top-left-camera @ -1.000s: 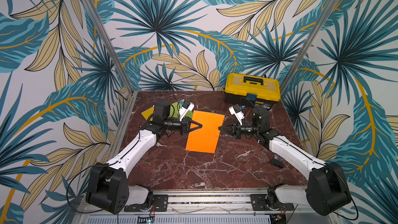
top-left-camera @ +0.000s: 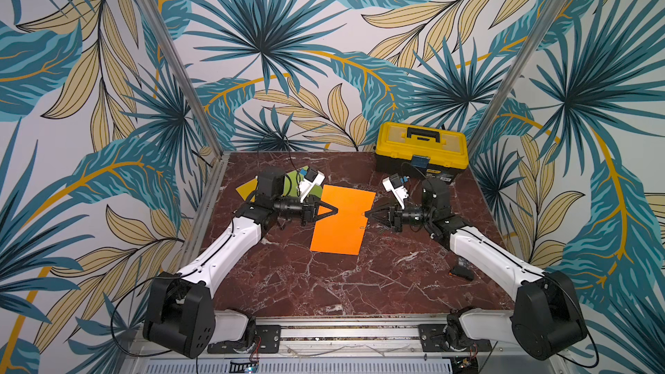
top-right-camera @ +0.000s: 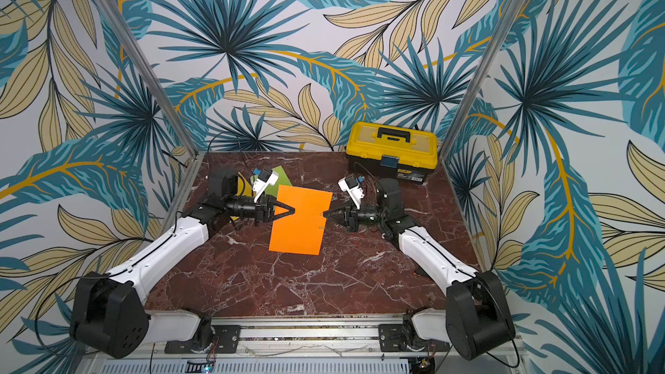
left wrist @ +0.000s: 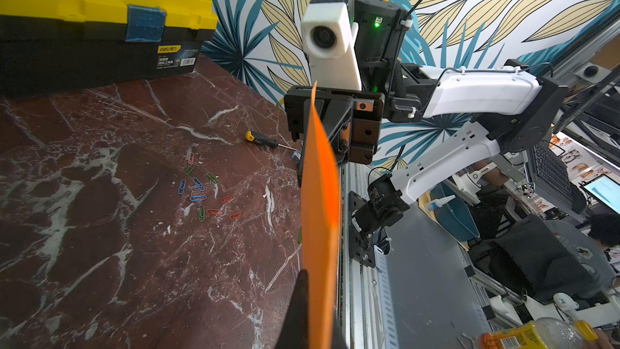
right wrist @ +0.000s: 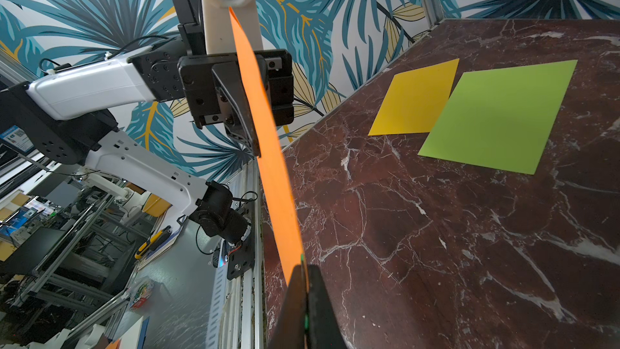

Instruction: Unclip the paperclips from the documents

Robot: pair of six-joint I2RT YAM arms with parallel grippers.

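An orange sheet is held up between both grippers, seen edge-on in the wrist views. My left gripper is shut on it from the left. My right gripper is shut at its right edge, where a green paperclip shows between the fingers. Loose red, blue and green paperclips lie on the marble table in the left wrist view. A green sheet and a yellow sheet lie flat on the table at the left.
A yellow toolbox stands at the back right. A screwdriver lies on the table near the right arm. The table's front part is clear, with a metal rail along its edge.
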